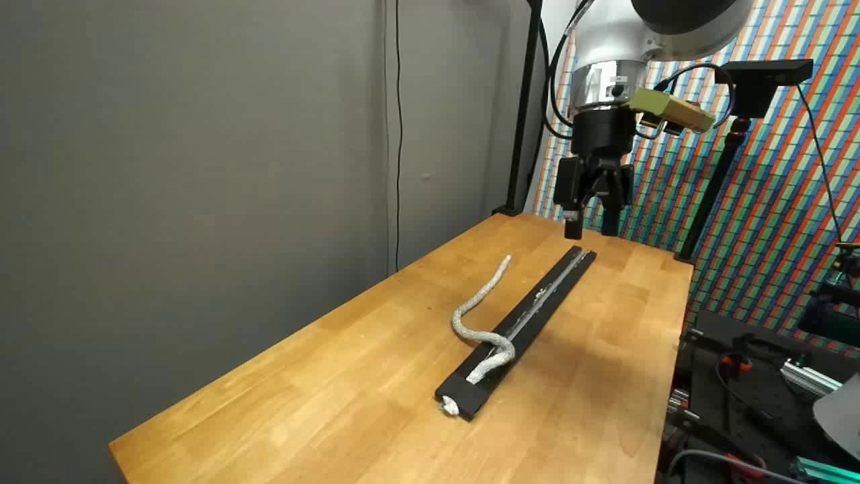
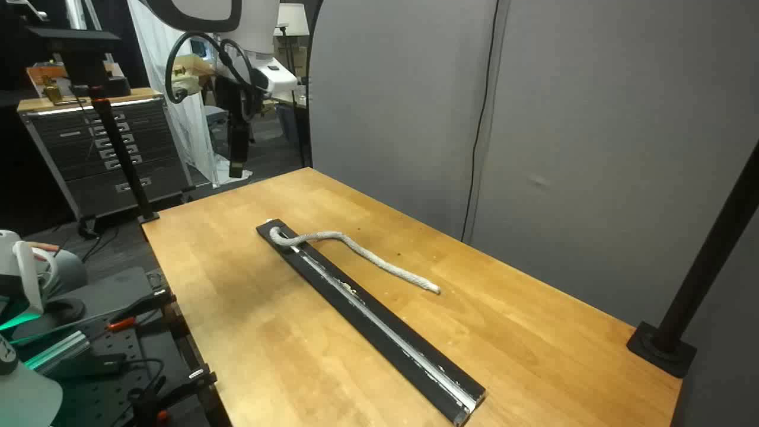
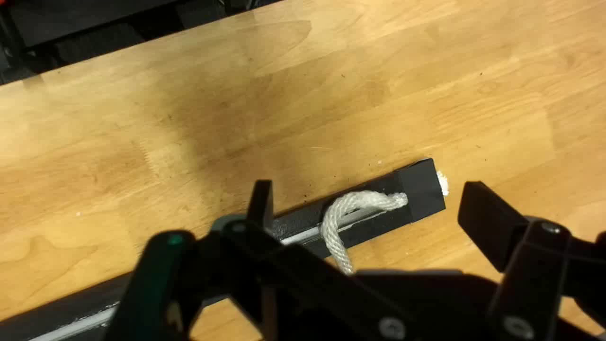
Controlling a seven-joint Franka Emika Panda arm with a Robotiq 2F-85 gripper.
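Observation:
A pale braided rope [image 1: 471, 331] lies in a loose S, one end on the black grooved bar [image 1: 556, 288] and the other on the bare table to one side. In the second exterior view the rope [image 2: 377, 260] crosses the far end of the bar [image 2: 377, 324]. My gripper [image 1: 594, 234] hangs above the table, its fingers apart and empty. From the wrist, the rope [image 3: 341, 230] curves between the spread fingertips of my gripper, well below them; its rest is hidden behind the gripper body. A white frayed tuft [image 3: 442, 183] sticks out of the bar's end.
The wooden table [image 1: 338, 379] is otherwise clear, with a grey wall [image 2: 598, 163] along one side. Black posts [image 2: 701, 284] stand at its corners. Beyond the opposite edge is a dark cart [image 1: 758, 403] with tools and cables.

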